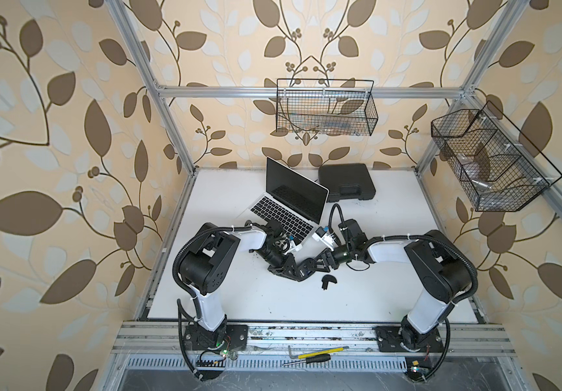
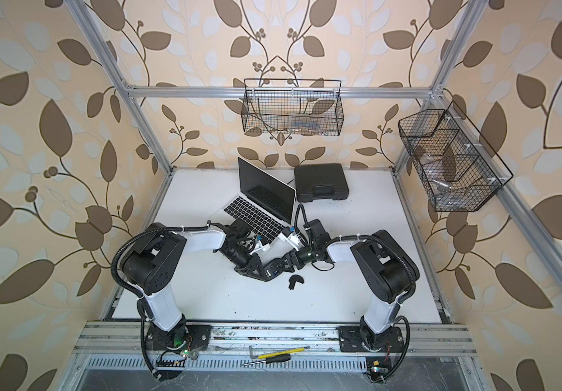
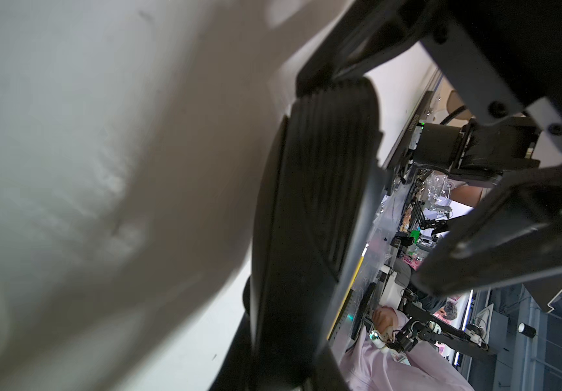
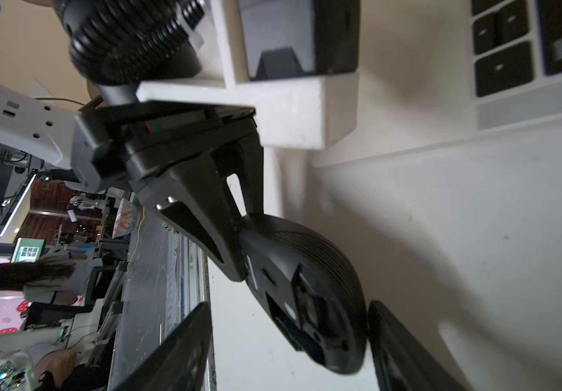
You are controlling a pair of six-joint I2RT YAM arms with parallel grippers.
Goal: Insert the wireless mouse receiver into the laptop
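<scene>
The black mouse [image 4: 307, 280] is gripped at one end by my left gripper, held above the table with its underside turned partly into the right wrist view. An open recess shows in that underside; I cannot make out the receiver. In the left wrist view the mouse [image 3: 313, 215] fills the middle. My right gripper is open, its fingers [image 4: 401, 345] spread either side of the mouse's free end. Behind both grippers the silver laptop [image 1: 272, 215] stands open, angled on the table.
A small dark curved piece [image 1: 328, 280], likely the mouse's cover, lies on the table near my right gripper. At the back sits a black case [image 1: 347, 181]. The white table is free along the front and right.
</scene>
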